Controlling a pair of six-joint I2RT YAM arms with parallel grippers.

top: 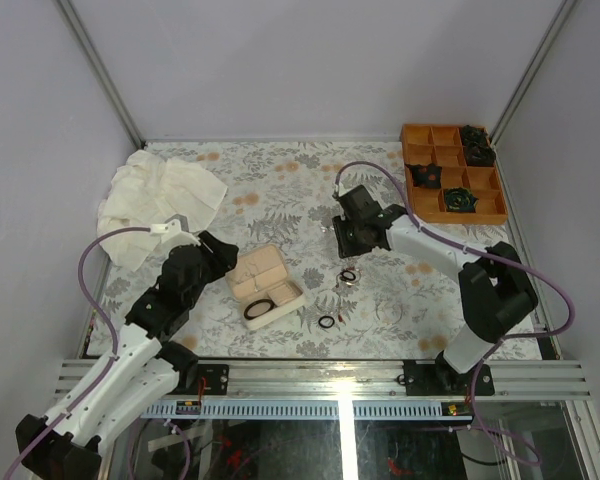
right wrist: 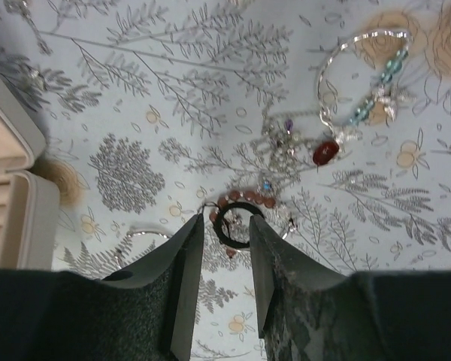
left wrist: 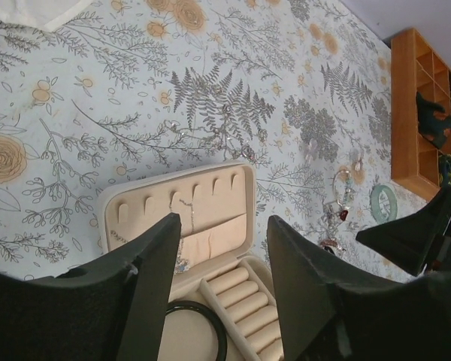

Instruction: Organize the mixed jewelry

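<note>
A cream jewelry box [top: 265, 269] lies open at centre-left, a black bangle [left wrist: 218, 327] in its lower compartment and chains on the lid. My left gripper is over the box, fingers apart, nothing seen between them. My right gripper hangs open above mixed jewelry: a black ring [right wrist: 219, 226], brown beads [right wrist: 268, 202], a red stone [right wrist: 325, 153] and a bracelet with turquoise beads [right wrist: 393, 65]. A green bangle [left wrist: 375, 205] shows in the left wrist view.
An orange compartment organizer [top: 432, 210] with dark pouches stands at the back right. A white cloth [top: 160, 195] lies at the back left. The rear middle of the table is mostly clear.
</note>
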